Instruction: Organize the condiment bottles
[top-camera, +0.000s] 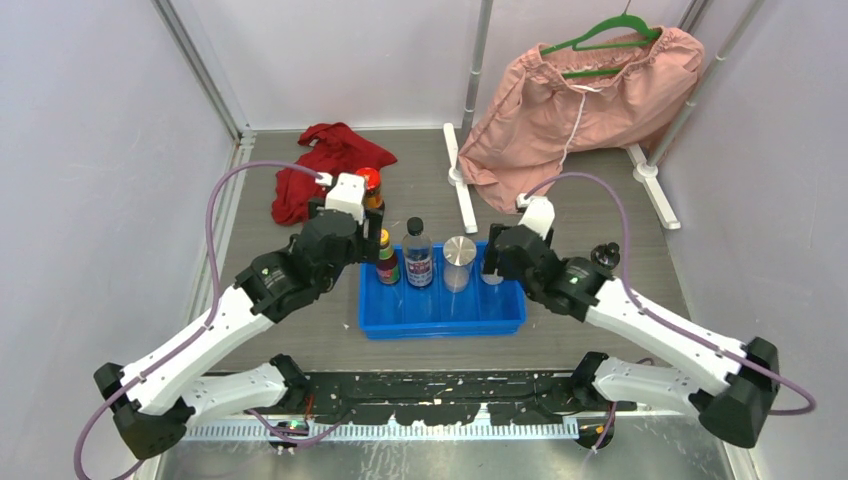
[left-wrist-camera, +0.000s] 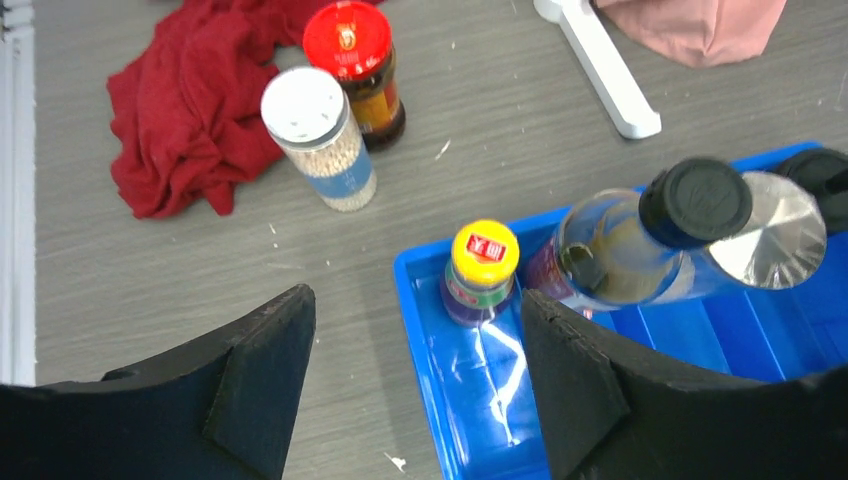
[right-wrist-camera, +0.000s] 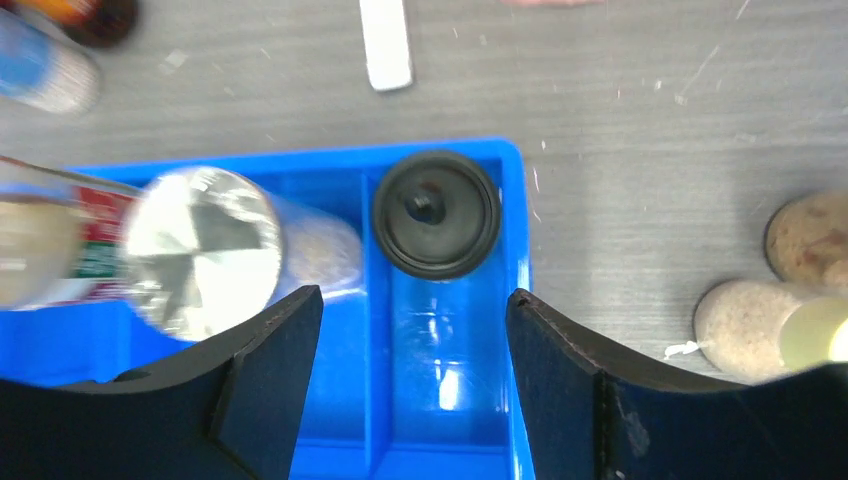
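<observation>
In the blue tray stand a yellow-capped bottle, a clear black-capped bottle, a steel-lidded jar and, at the right end, a black-lidded container. Behind the tray's left end, outside it, are a white-lidded shaker and red-lidded jar. My left gripper is open above the table and tray's left part, empty. My right gripper is open over the right compartment, empty. Two bottles stand right of the tray, blurred in the right wrist view.
A red cloth lies at the back left. Pink garment on a green hanger and white stand feet occupy the back right. Bare table lies left of the tray.
</observation>
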